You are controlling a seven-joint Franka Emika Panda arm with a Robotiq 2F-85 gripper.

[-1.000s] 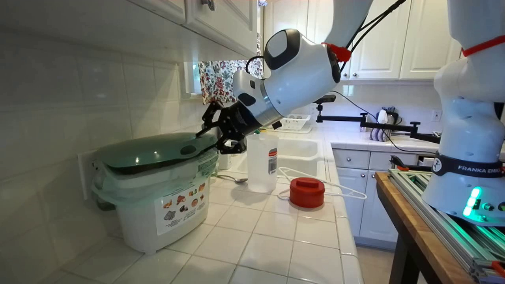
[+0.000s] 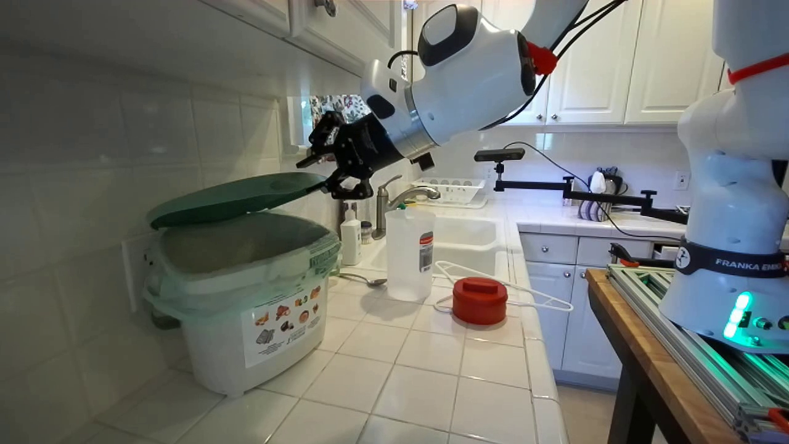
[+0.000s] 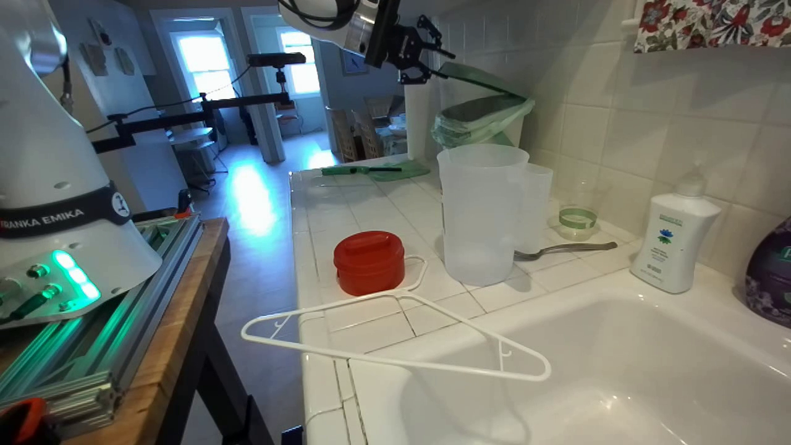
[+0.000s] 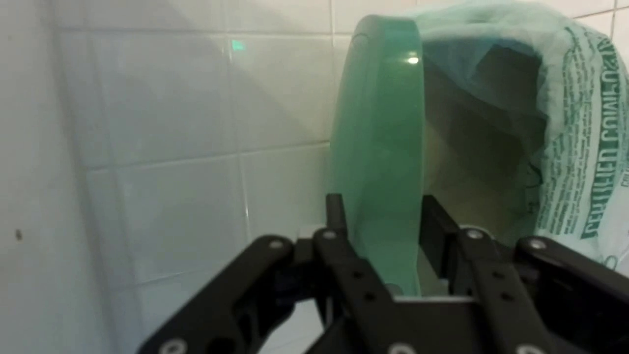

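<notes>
A white countertop bin (image 2: 285,333) with a green liner bag (image 2: 177,296) stands against the tiled wall. Its green lid (image 2: 244,193) is raised along the near-sink side and tilted, leaving a gap over the bin's mouth. My gripper is shut on the lid's edge; in the wrist view the lid (image 4: 380,147) fills the space between the two fingers. Beside it the bag's printed rim (image 4: 584,141) and the dark bin interior (image 4: 477,147) show. From exterior view 2, the bin is partly hidden behind a clear pitcher (image 3: 483,215).
On the counter are a red container (image 2: 479,300), a white hanger (image 3: 415,363) reaching over the sink (image 3: 593,385), a spoon (image 3: 567,251) and a soap bottle (image 3: 675,237). A cabinet (image 2: 259,44) hangs close above the bin. Bare tiles (image 2: 414,370) lie in front.
My gripper has risen and moved slightly left. The lid's edge has come up with it, so the lid now tilts and the bin's mouth shows, where before it was covered.
</notes>
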